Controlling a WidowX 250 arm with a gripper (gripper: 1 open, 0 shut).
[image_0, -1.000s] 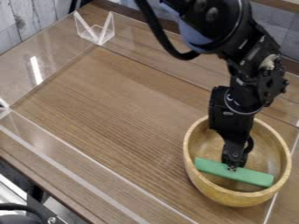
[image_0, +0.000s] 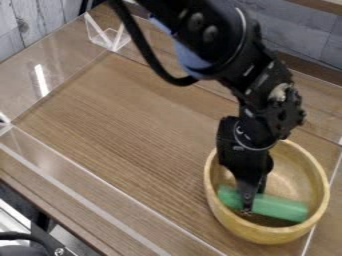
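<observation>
My black gripper (image_0: 249, 192) reaches down into a pale yellow bowl (image_0: 313, 170) at the lower right of the camera view. Its tip is at the left part of a long green rectangular block lying in the bottom of the bowl. The fingers look close together; whether anything is pinched between them is hard to see, as the tip overlaps the green object.
The wooden table (image_0: 120, 130) is clear to the left of the bowl. A clear plastic holder (image_0: 107, 32) stands at the back left. A wall runs along the back.
The gripper has shifted left within the bowl and sits lower than a second ago. The bowl has moved slightly left, with the green object still in it.
</observation>
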